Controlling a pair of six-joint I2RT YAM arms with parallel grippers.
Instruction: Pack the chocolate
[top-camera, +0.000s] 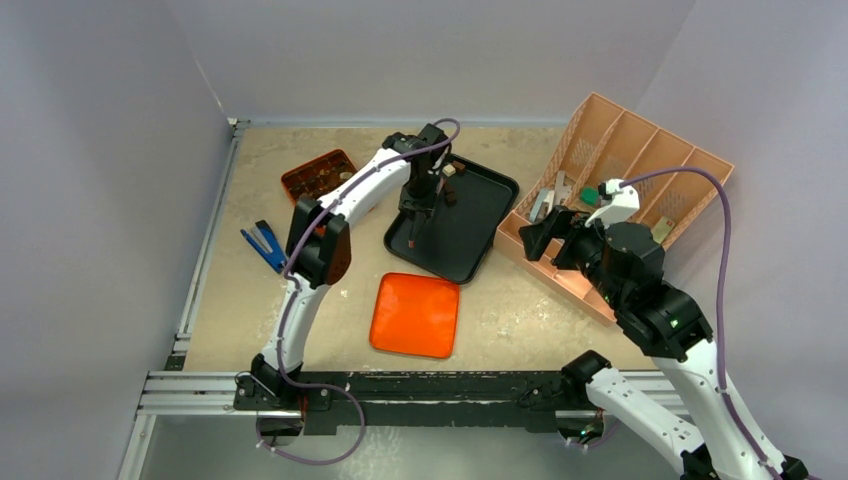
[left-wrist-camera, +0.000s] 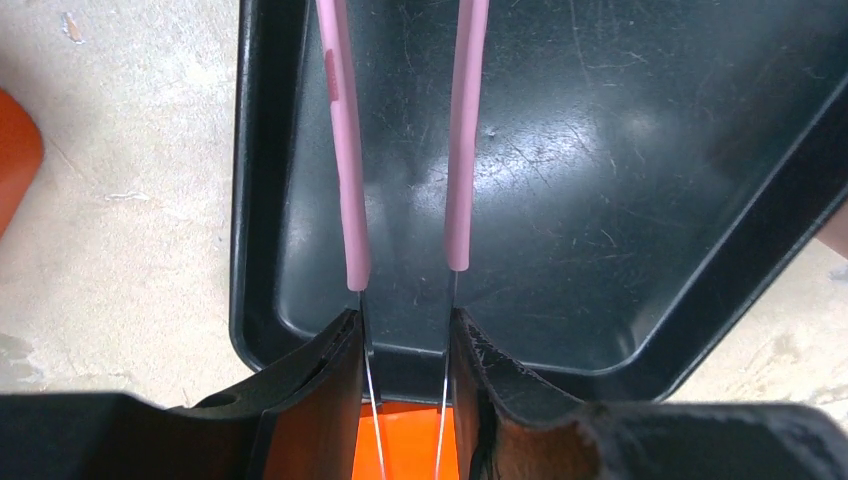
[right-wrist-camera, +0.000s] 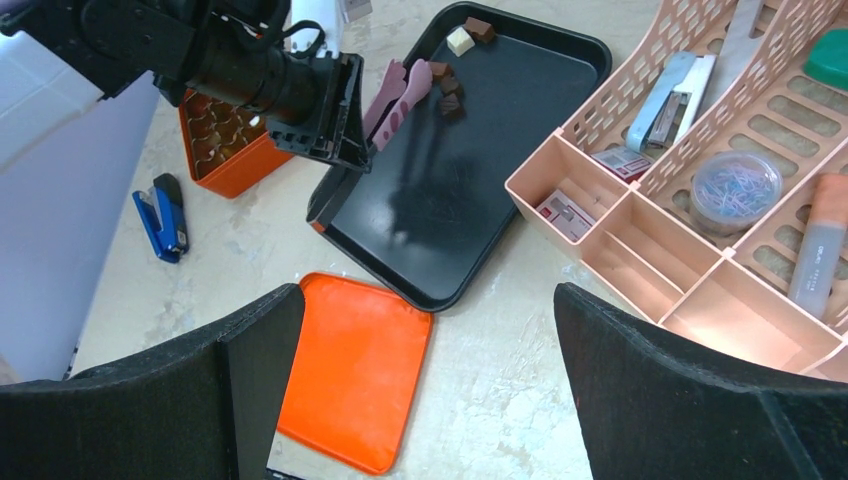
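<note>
My left gripper, holding pink-tipped tongs, is part open over the black tray, the tongs' tips beside brown chocolate pieces and a white piece, with another brown piece at the tray's back. Pink-tipped tongs show between the fingers in the left wrist view. An orange box with a compartmented brown insert stands left of the tray, partly behind the left arm. My right gripper is open above the front of the beige organizer, empty.
A flat orange tray lies at the front. The beige organizer holding stationery stands right of the black tray. A blue stapler-like tool lies at the left. Bare table surrounds the orange tray.
</note>
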